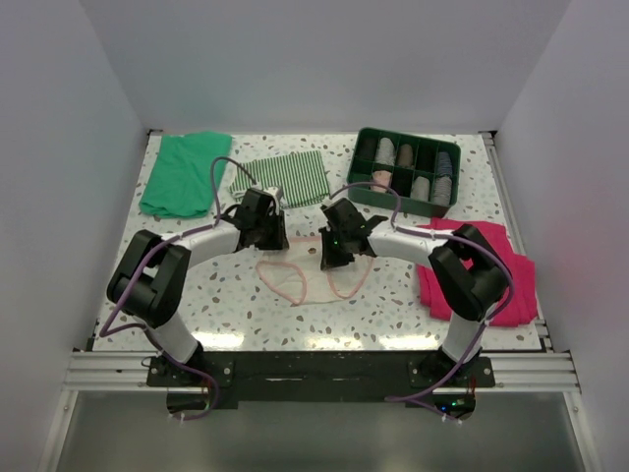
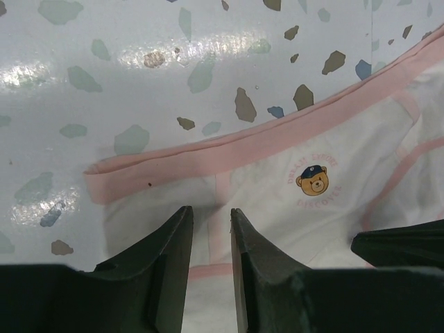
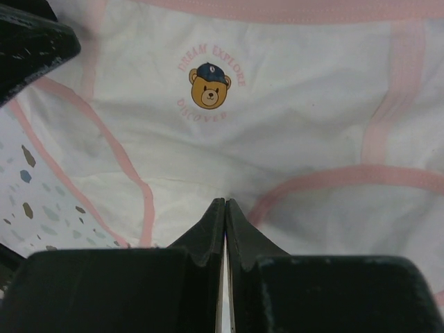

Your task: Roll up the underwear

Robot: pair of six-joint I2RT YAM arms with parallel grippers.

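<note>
White underwear with pink trim (image 1: pixel 316 288) lies spread flat on the speckled table, its waistband towards the back. A small bear print (image 2: pixel 313 180) shows below the waistband. My left gripper (image 1: pixel 284 246) is over the left part of the waistband; in the left wrist view its fingers (image 2: pixel 182 232) stand a little apart, with the cloth visible beneath and nothing clearly gripped. Over the middle of the underwear is my right gripper (image 1: pixel 332 265), its fingertips (image 3: pixel 216 211) together above the cloth and nothing visible between them. Whether the tips touch the fabric I cannot tell.
A green divided box (image 1: pixel 381 201) with several rolled items stands at the back right. Also around are a green cloth (image 1: pixel 184 175), a striped cloth (image 1: pixel 285 179) and red cloths (image 1: pixel 491 285). The front left of the table is clear.
</note>
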